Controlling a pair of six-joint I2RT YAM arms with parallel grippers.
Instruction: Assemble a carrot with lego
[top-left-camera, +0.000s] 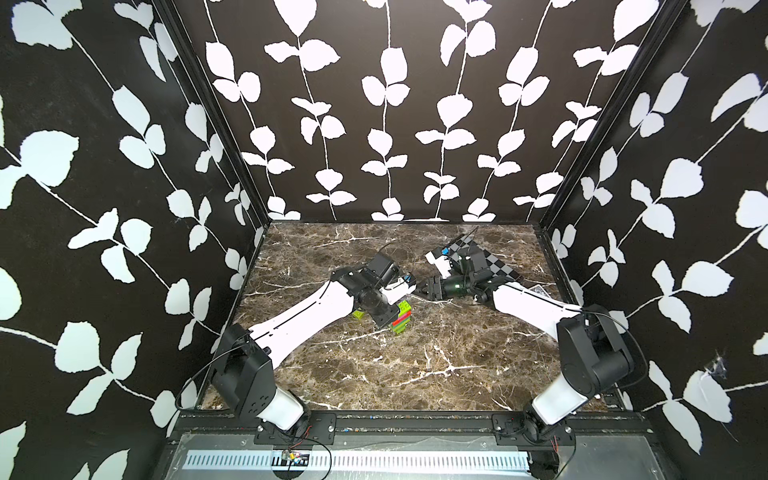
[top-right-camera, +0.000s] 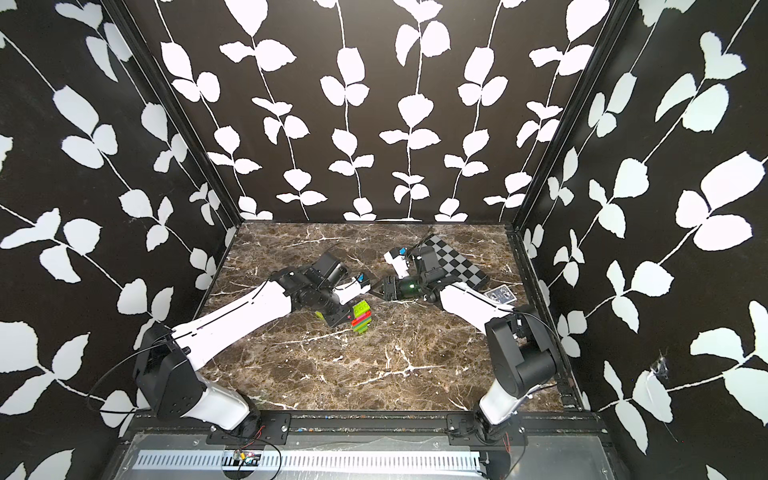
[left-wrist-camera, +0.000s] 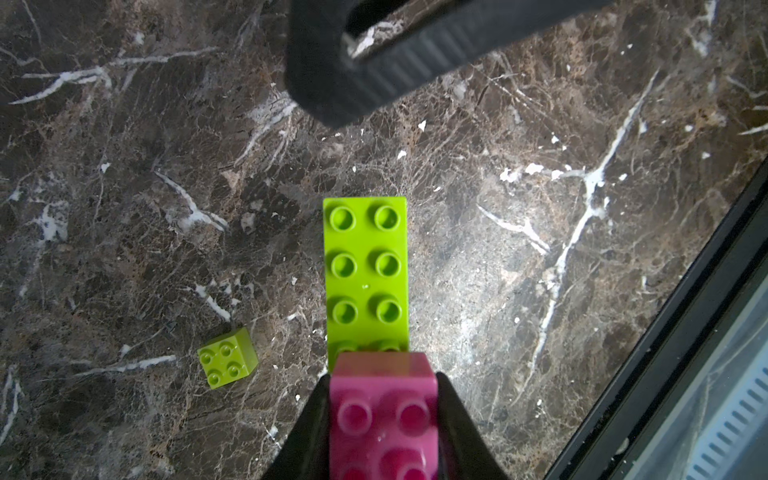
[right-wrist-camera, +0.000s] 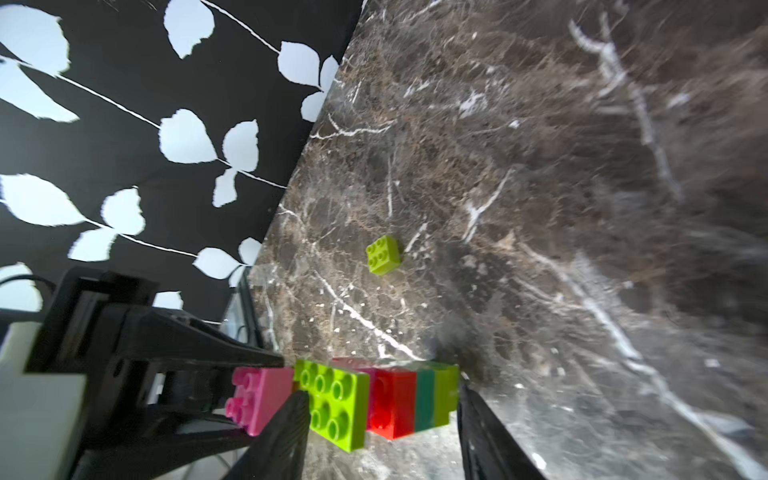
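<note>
My left gripper is shut on a pink brick (left-wrist-camera: 380, 404), held just above a green-topped stack (left-wrist-camera: 365, 264). In the right wrist view that stack shows green, red (right-wrist-camera: 396, 400) and teal bricks lying near the pink brick. A small green brick (left-wrist-camera: 226, 360) lies apart on the marble table. My right gripper stands part open beside the stack, which appears beyond its fingers; nothing is clearly held in it. In the top views both grippers face each other over the middle of the table.
A checkered board (top-right-camera: 456, 264) and a card (top-right-camera: 502, 294) lie at the back right. The table's front and left areas are mostly clear; dark patterned walls (top-left-camera: 96, 200) enclose the sides and back.
</note>
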